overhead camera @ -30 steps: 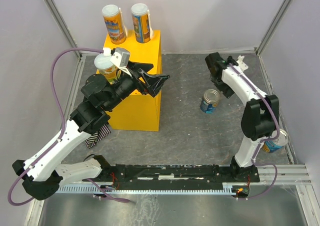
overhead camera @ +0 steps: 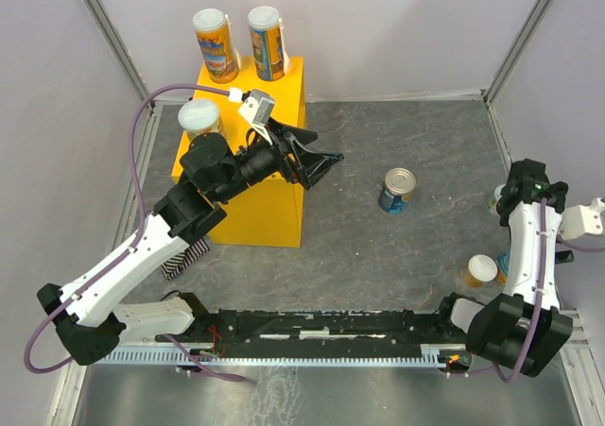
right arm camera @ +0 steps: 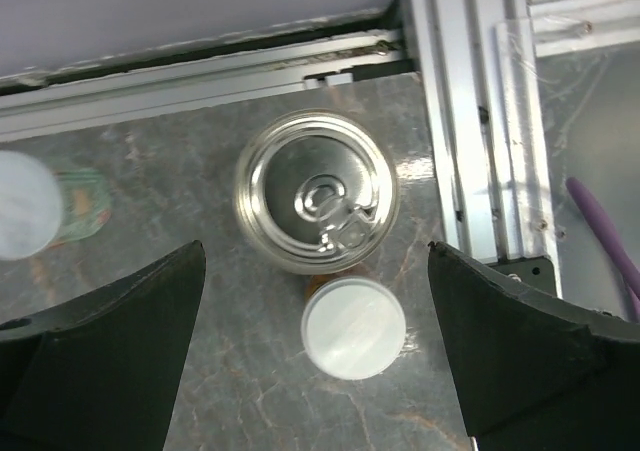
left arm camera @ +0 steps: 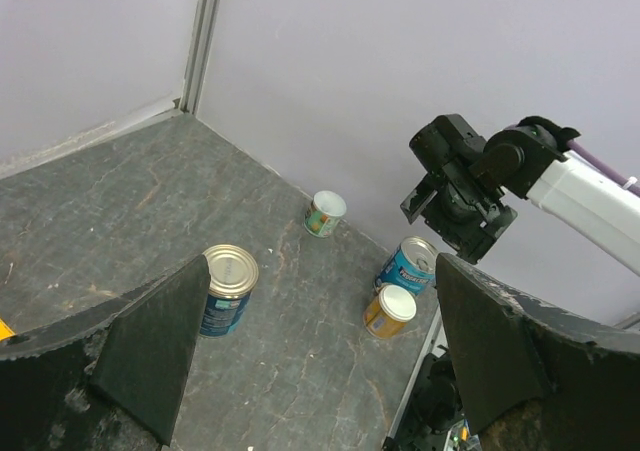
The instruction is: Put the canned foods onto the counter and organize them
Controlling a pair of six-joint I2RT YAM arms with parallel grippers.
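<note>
A blue can with a metal lid [overhead camera: 397, 190] stands upright mid-counter. By the right wall are another blue can [left arm camera: 405, 265], a yellow jar with a white lid [left arm camera: 389, 313] and a small green can with a white lid [left arm camera: 325, 213]. Above the wall-side blue can hangs my right gripper, open; its ring-pull lid [right arm camera: 318, 191] shows beyond the fingertips. My left gripper, also open and empty, hovers by the yellow shelf's right side. Three white-lidded containers stand on that yellow shelf [overhead camera: 253, 216], one of them [overhead camera: 200, 119] partly behind the left arm.
The grey counter [overhead camera: 350, 256] is bare around the middle can and toward the back. Striped cloth [overhead camera: 185, 258] lies at the shelf's front left. Walls close the back and sides, and a metal rail [right arm camera: 468, 121] edges the front.
My right arm has swung right and forward, from beside the middle can to above the blue can near the right wall. The left gripper has shifted slightly right and toward the front.
</note>
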